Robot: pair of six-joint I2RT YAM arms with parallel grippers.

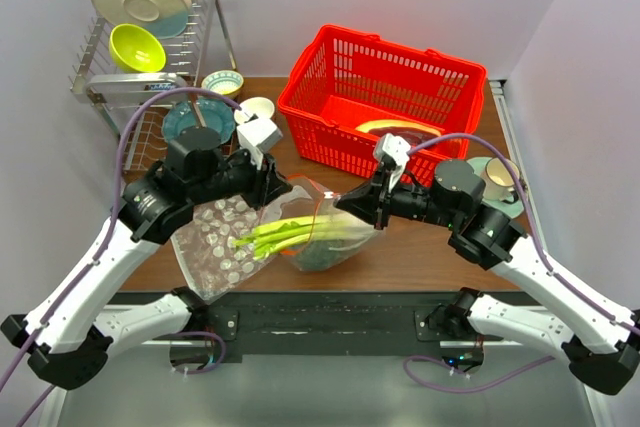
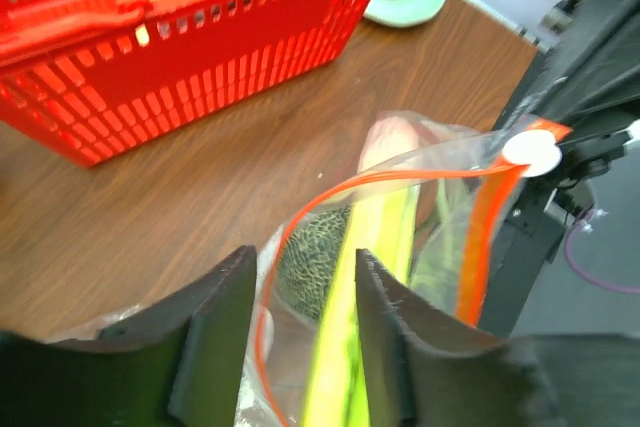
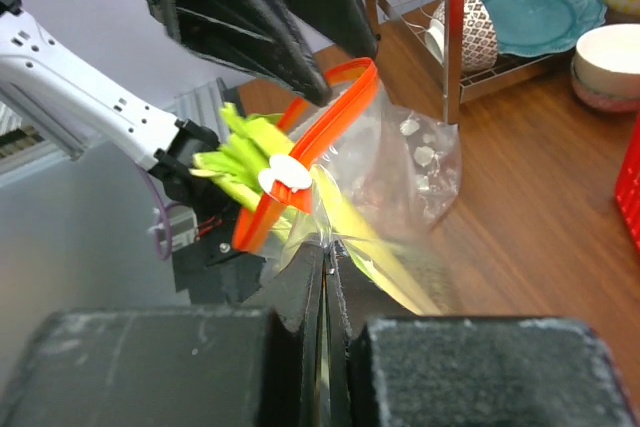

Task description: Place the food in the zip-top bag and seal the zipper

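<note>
A clear zip bag with an orange zipper band (image 2: 345,185) stands with its mouth open at the middle of the table. The leafy stalk (image 1: 290,234) lies partly in it, its green end sticking out toward the left. Dark green food (image 2: 313,255) also shows through the bag. My left gripper is part open above the bag's mouth, with the band and stalk seen behind its fingers. On the opposite side, my right gripper is shut on the clear bag film beside the white zipper slider (image 3: 290,173).
A red basket (image 1: 380,107) holding one item stands behind the bag. Under the left arm lies a flat patterned bag (image 1: 218,242). The dish rack (image 1: 190,37) is at back left, a cup (image 1: 497,180) at right. Table space is bare right of the bag.
</note>
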